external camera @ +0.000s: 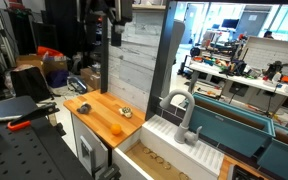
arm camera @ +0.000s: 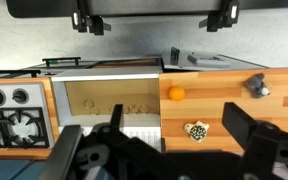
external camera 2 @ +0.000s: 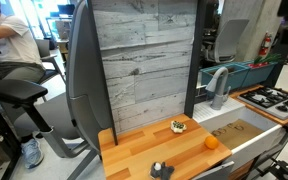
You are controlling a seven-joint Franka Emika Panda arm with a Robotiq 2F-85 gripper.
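Note:
My gripper is open, its two dark fingers wide apart in the wrist view with nothing visible between them. It hangs above the wooden counter (arm camera: 219,108) and an open drawer (arm camera: 112,92). On the counter lie an orange ball (external camera: 116,129), a small patterned pale piece (external camera 2: 177,126) and a grey-and-dark object (arm camera: 256,85). All three lie apart from each other. In exterior view 1, the dark gripper shows only partly at the top left, well above the counter.
A grey curved faucet (external camera: 180,107) stands behind the drawer, on the white sink side. Left of the drawer in the wrist view is a stove top (arm camera: 22,127). Wood-plank panels (external camera 2: 149,70) stand behind the counter. Bare counter lies between the small objects.

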